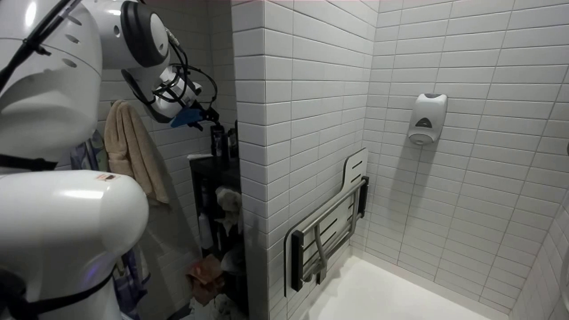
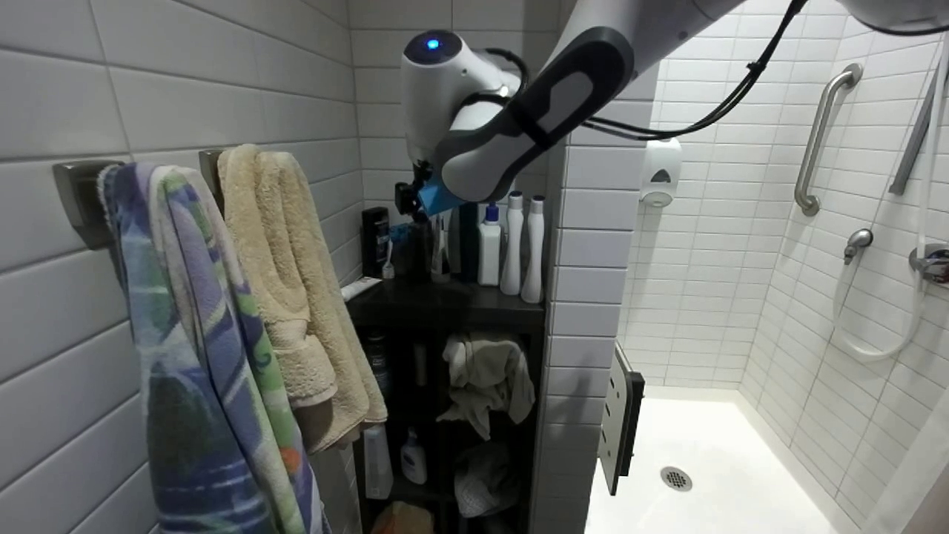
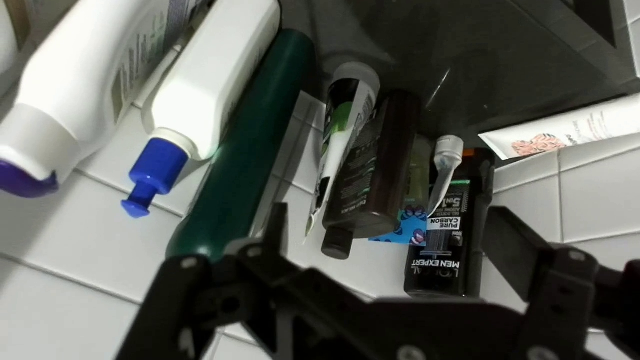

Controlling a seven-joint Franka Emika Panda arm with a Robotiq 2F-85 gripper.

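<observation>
My gripper is open above the shelf top, its black fingers (image 3: 277,225) wide apart. Between them in the wrist view stand a dark brown bottle (image 3: 375,168), an upright tube with a green patch (image 3: 342,120) and a black Men Expert bottle (image 3: 447,240). A white-capped tube (image 3: 447,162) is beside the black bottle. The dark green bottle (image 3: 252,138) reaches down behind the left finger. Nothing is gripped. In exterior view 2 the gripper (image 2: 411,199) hangs over the left part of the shelf (image 2: 445,307).
White bottles, one with a blue pump (image 3: 157,165), crowd the shelf's right side in exterior view 2. A white tube (image 3: 570,127) lies at the opposite edge. Towels (image 2: 285,267) hang left of the shelf, and a tiled wall (image 2: 587,267) bounds its right.
</observation>
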